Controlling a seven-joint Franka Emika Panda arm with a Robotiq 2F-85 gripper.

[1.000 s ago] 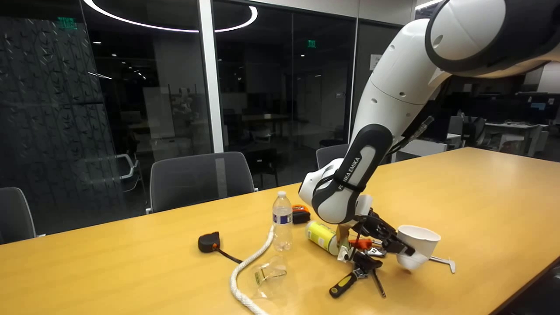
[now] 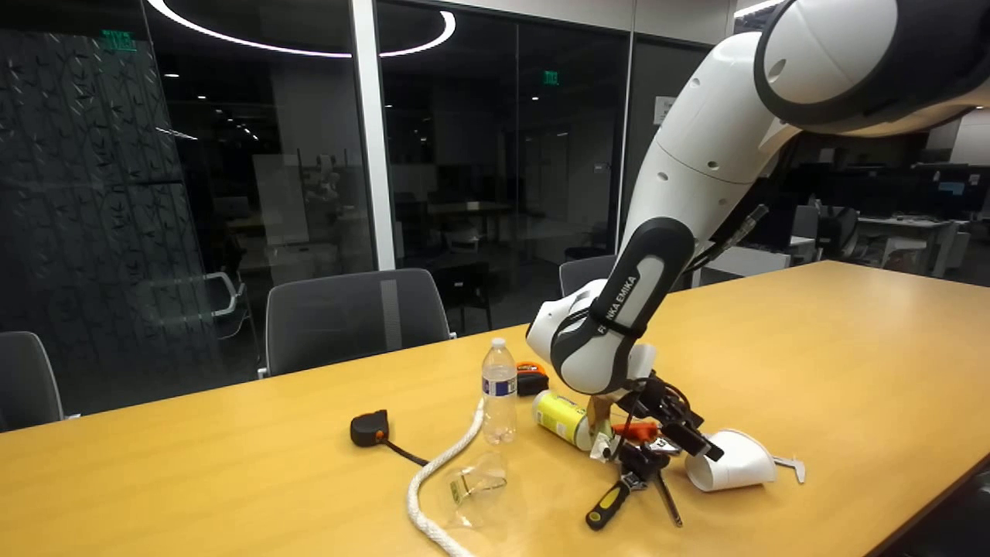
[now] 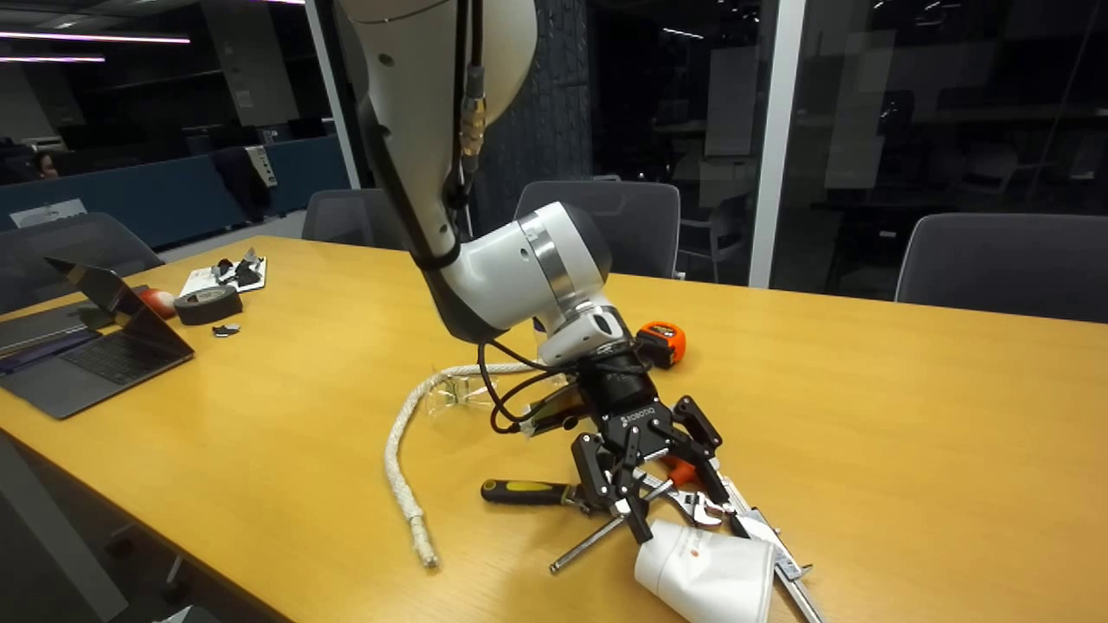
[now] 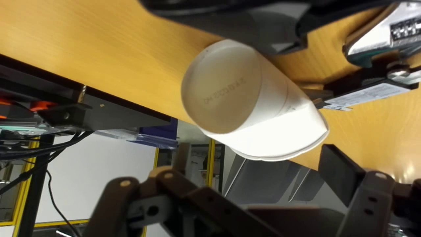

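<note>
A white paper cup (image 3: 709, 571) lies on its side on the table, its wall creased. In the first exterior view the cup (image 2: 733, 463) is just beyond the fingertips. My gripper (image 3: 690, 526) is open, tilted down low over the table, its two fingers spread apart on the near side of the cup. The wrist view shows the base and side of the cup (image 4: 272, 110), with nothing clasped; whether a fingertip touches it I cannot tell.
Under and beside the gripper lie a yellow-black screwdriver (image 3: 525, 492), an adjustable wrench (image 3: 698, 507) and a caliper (image 3: 795, 581). A yellow can (image 2: 561, 418), water bottle (image 2: 499, 394), white rope (image 2: 419, 497) and tape measure (image 2: 369, 428) lie or stand nearby. The table's far right is clear.
The cup was tilted mouth-up at the fingertips; now it rests on its side, lower down. The yellow can has shifted slightly left. My arm has barely moved.
</note>
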